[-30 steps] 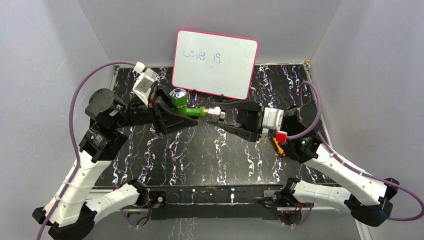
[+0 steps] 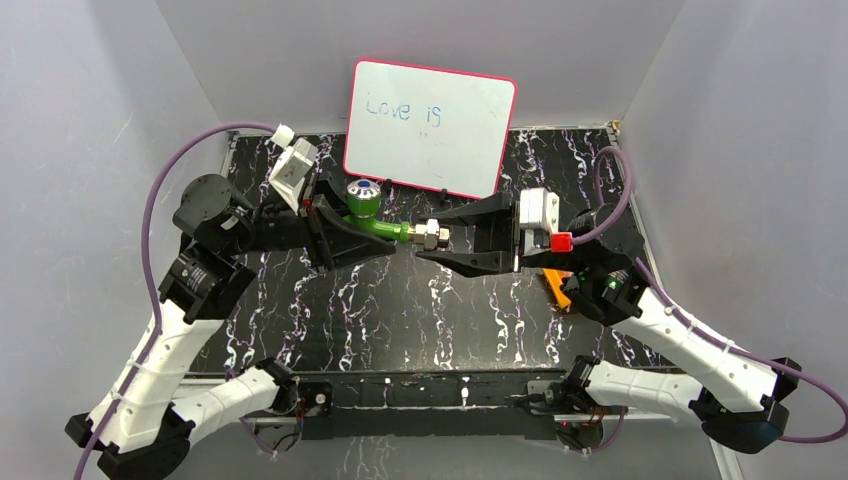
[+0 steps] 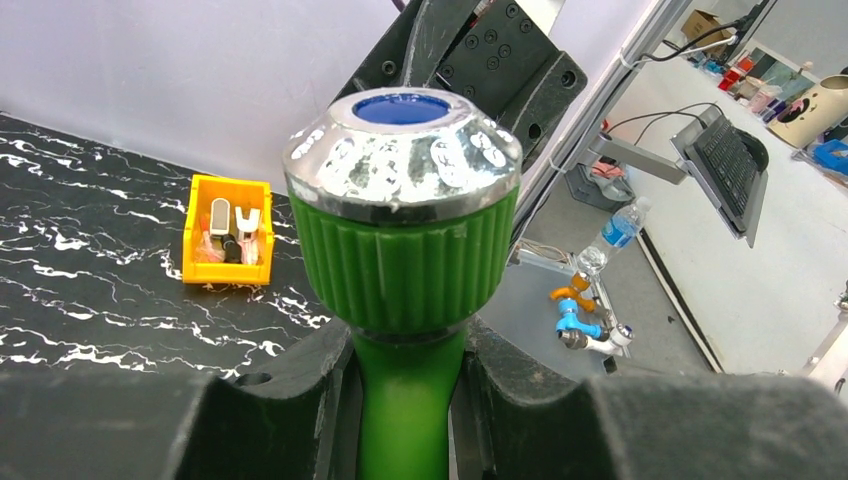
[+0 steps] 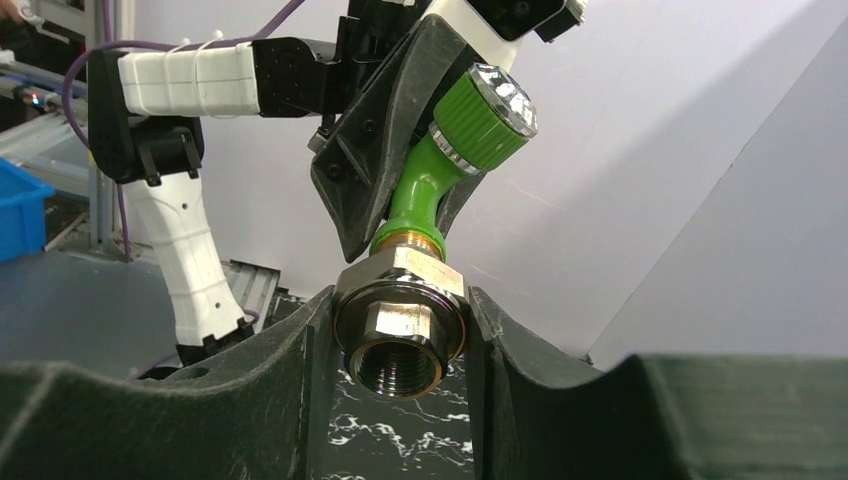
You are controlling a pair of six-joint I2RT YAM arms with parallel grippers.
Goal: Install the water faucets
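Note:
A green faucet with a chrome, blue-centred knob [image 2: 363,196] is held above the table between my two arms. My left gripper [image 2: 370,228] is shut on its green pipe [image 3: 404,420], just below the knob in the left wrist view. On the faucet's right end sits a metal hex nut [image 4: 402,275], with a smaller threaded, open-ended fitting [image 4: 400,366] in front of it. My right gripper is shut on the nut, one finger on each side. The nut meets the green pipe's end, a short brass-coloured part [image 4: 408,241] showing between; how far it is threaded is hidden.
A whiteboard [image 2: 430,127] stands at the back of the black marbled table [image 2: 390,320]. An orange-yellow bin [image 3: 190,230] with small items lies on the right side, partly under the right arm in the top view. The front middle of the table is clear.
My right gripper has rolled about the faucet's end and levelled out, the nut turning with it and the right arm's purple cable shifting. The left arm and faucet have moved only slightly.

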